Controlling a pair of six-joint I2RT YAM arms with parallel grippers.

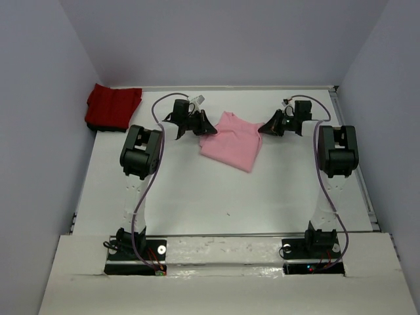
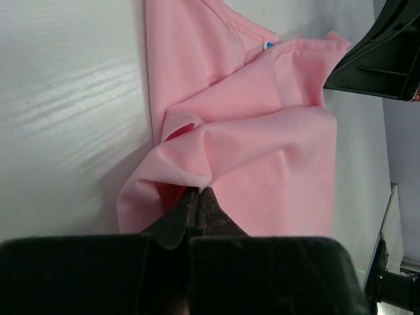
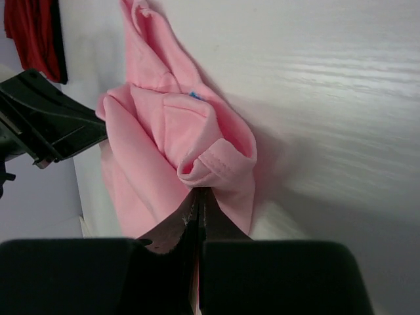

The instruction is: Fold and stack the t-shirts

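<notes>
A pink t-shirt (image 1: 230, 147) lies crumpled in the middle of the white table. My left gripper (image 1: 206, 131) is shut at its upper left edge; in the left wrist view its fingertips (image 2: 200, 203) meet a gathered fold of pink cloth. My right gripper (image 1: 265, 130) is shut at the upper right corner; in the right wrist view a raised pink fold sits right at its fingertips. A folded stack of red cloth (image 1: 113, 106) lies at the table's back left corner.
The table's front half (image 1: 230, 203) is clear apart from the arms along both sides. Grey walls border the back and sides.
</notes>
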